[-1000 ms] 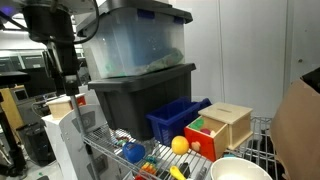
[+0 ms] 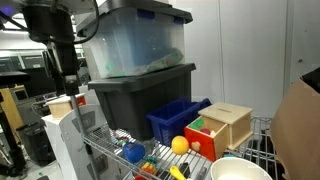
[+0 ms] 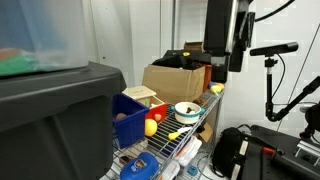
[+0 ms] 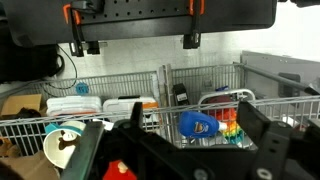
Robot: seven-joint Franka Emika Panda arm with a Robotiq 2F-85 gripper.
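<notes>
My gripper (image 2: pixel 62 80) hangs open in the air at the left of exterior view 1, with nothing between its fingers. In exterior view 2 the gripper (image 3: pixel 252 66) is at upper right, its two fingers well apart. From the wrist view, the open gripper is above the floor beside a wire rack (image 4: pixel 125 85) and touches nothing. On the rack lie a blue rounded object (image 2: pixel 133 152), a yellow ball (image 2: pixel 180 145) and a white bowl (image 2: pixel 238 170). The blue object (image 4: pixel 197 124) and part of the bowl (image 4: pixel 62 145) also appear from above.
A blue bin (image 2: pixel 178 120) and a wooden box (image 2: pixel 228 128) stand at the rack's back. Tall stacked containers, including a black one (image 2: pixel 145 100), rise beside them. A brown cardboard piece (image 2: pixel 300 130) blocks the right. Open floor (image 4: pixel 140 60) shows beside the rack.
</notes>
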